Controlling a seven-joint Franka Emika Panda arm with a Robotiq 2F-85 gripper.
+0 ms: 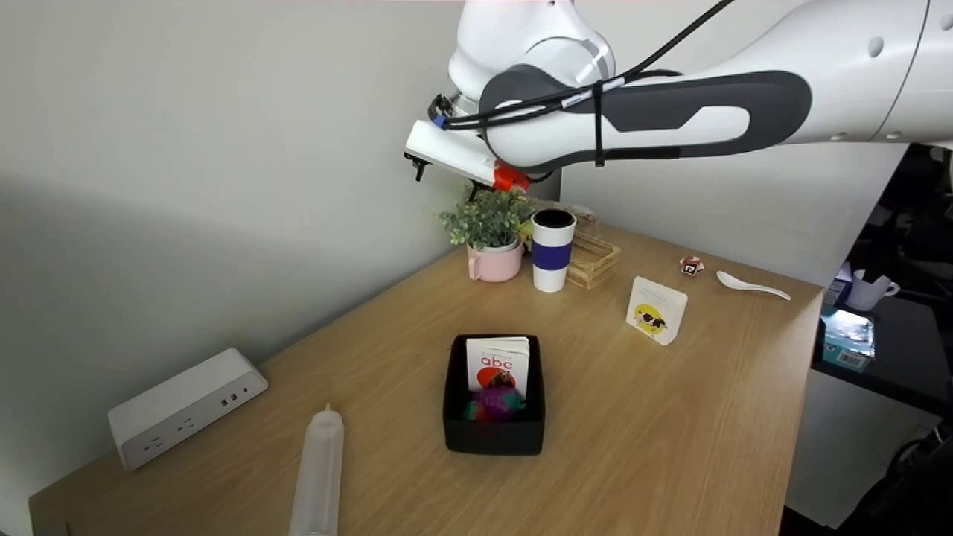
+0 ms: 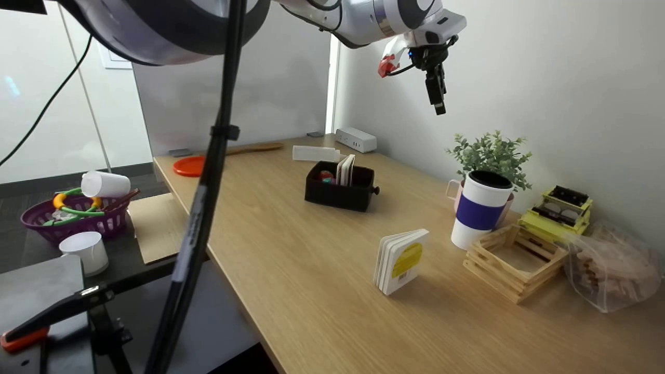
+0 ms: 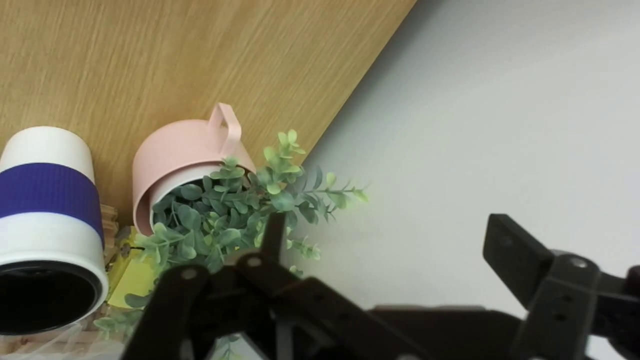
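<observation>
High above the back of the table, near the wall, my gripper stands open, its two dark fingers wide apart with only wall and leaves behind them. Below it in the wrist view is a leafy plant (image 3: 210, 219) in a pink mug (image 3: 180, 144), its handle toward the wall. Beside the mug stands a white cup with a purple band (image 3: 48, 189), upright in the exterior views. A black box (image 1: 493, 438) at mid-table holds an abc book (image 1: 497, 362) and a purple and teal toy (image 1: 496, 405). Another small board book (image 2: 402, 262) stands upright on the table.
Near the cup are a wooden crate (image 2: 514, 262), a yellow crate (image 2: 555, 215) and a clear bag (image 2: 614, 268). A white spoon (image 1: 753, 286), a clear bottle (image 1: 317, 473) and a white power strip (image 1: 187, 408) lie farther off. Bare table surrounds the black box.
</observation>
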